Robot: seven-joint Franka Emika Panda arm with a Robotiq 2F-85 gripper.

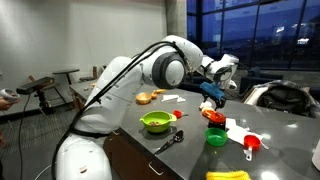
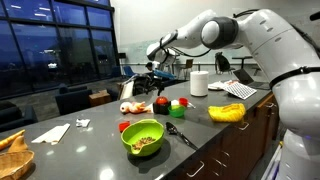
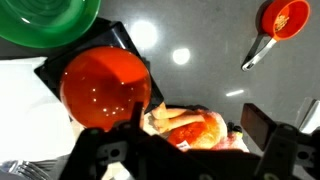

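Note:
My gripper is open, its two dark fingers apart at the bottom of the wrist view with nothing gripped. Below it to the left is a shiny orange-red bowl (image 3: 103,86) on a black square tray or box (image 3: 122,38). Beside that, at the upper left, lies part of a green bowl (image 3: 45,18). An orange and white packet (image 3: 198,129) appears between and behind the fingers, partly hidden by them. In exterior view 1 the arm reaches over the table, above the orange-red bowl (image 1: 216,118) and the green bowl (image 1: 216,137).
A red cup with a handle (image 3: 284,20) sits at the upper right of the wrist view. Around the table stand a light green bowl (image 2: 144,137), a black utensil (image 2: 180,132) and a yellow cloth (image 2: 229,113). Toward the window side, bare tabletop (image 2: 85,143) is free.

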